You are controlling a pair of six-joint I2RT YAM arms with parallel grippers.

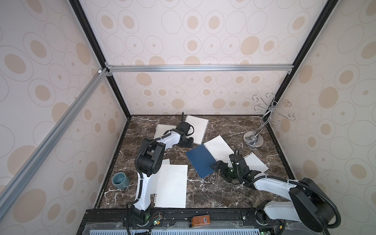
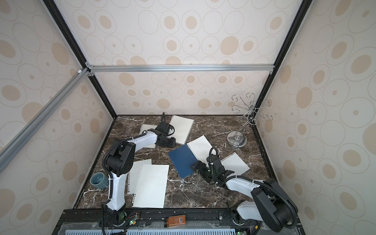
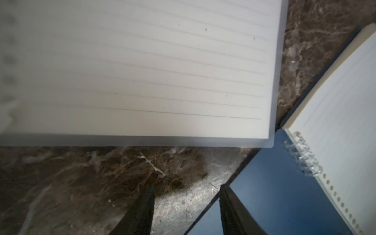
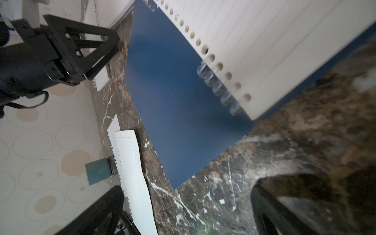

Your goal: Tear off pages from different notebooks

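Observation:
A blue-covered spiral notebook (image 1: 199,158) lies open at the centre, its white page (image 4: 266,39) to the right. My left gripper is above the table between this notebook and a lined notebook (image 3: 156,66) at the back, fingers apart with nothing between them. Another pale notebook (image 2: 145,127) is partly behind that arm. My right gripper is open just beside the blue cover's near corner, over bare table. A loose white sheet (image 1: 254,162) lies at the right. Two lined sheets or pads (image 1: 171,186) lie at the front left.
A blue mug (image 1: 120,180) stands at the left edge. A metal stand with curled arms (image 1: 253,139) is at the back right. Bare marble table (image 1: 231,127) shows at the back and between the items.

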